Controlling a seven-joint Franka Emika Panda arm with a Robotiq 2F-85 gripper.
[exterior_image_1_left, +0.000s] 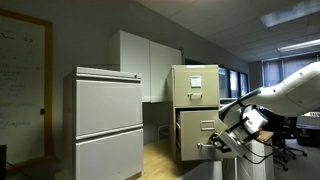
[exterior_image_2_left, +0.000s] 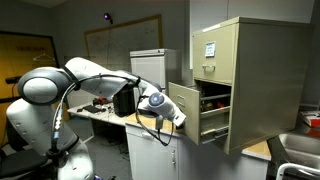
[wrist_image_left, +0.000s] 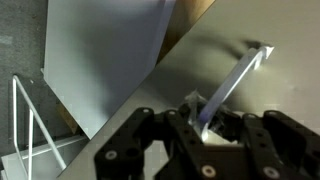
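Observation:
A beige two-drawer filing cabinet (exterior_image_1_left: 195, 75) stands on the wooden counter, and its lower drawer (exterior_image_1_left: 196, 129) is pulled out. In exterior view 2 the drawer's open side shows dark and reddish contents (exterior_image_2_left: 213, 104) behind its front. Across the drawer front in the wrist view runs a pale metal handle (wrist_image_left: 238, 77). My gripper is shut on this handle, whose near end passes between the fingers. In exterior view 1 my gripper (exterior_image_1_left: 218, 143) reaches the drawer front from the right. The upper drawer (exterior_image_2_left: 209, 65) is closed.
A white cabinet (exterior_image_1_left: 108, 120) stands to the left with a gap before the beige one. Wall cupboards (exterior_image_1_left: 150, 65) hang behind. The wooden counter (exterior_image_1_left: 160, 160) is bare in front of the gap. A metal rail frame (exterior_image_2_left: 297, 168) lies at the right.

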